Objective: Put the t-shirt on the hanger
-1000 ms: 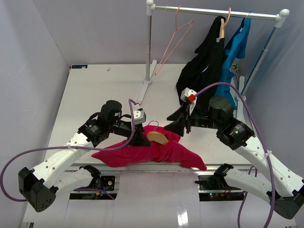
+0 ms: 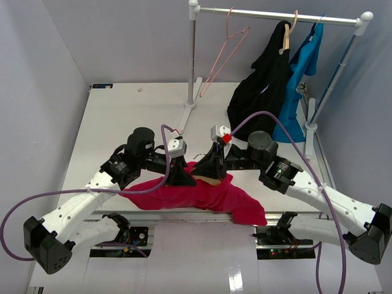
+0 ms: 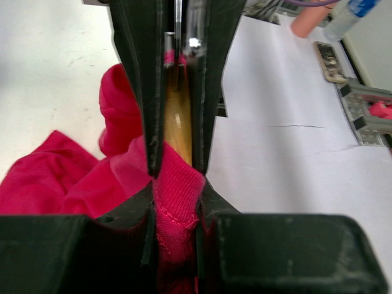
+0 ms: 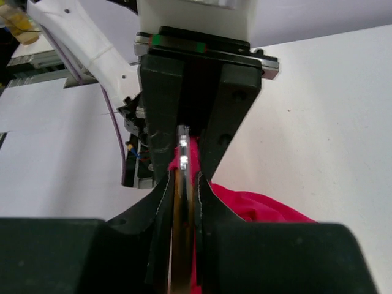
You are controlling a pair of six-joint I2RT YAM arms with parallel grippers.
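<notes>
A red t-shirt lies crumpled along the table's front, a wooden hanger in it. My left gripper is shut on the red cloth, which bunches between its fingers. Right beside it, my right gripper is shut on the hanger, whose metal hook and wooden body show between its fingers in the right wrist view. The two grippers nearly meet and hide much of the hanger.
A clothes rail at the back carries a pink hanger, a black garment and a blue garment. The table's back left is clear.
My right gripper has moved left onto the hanger beside the left gripper and closed on it. The left arm has shifted only slightly.
</notes>
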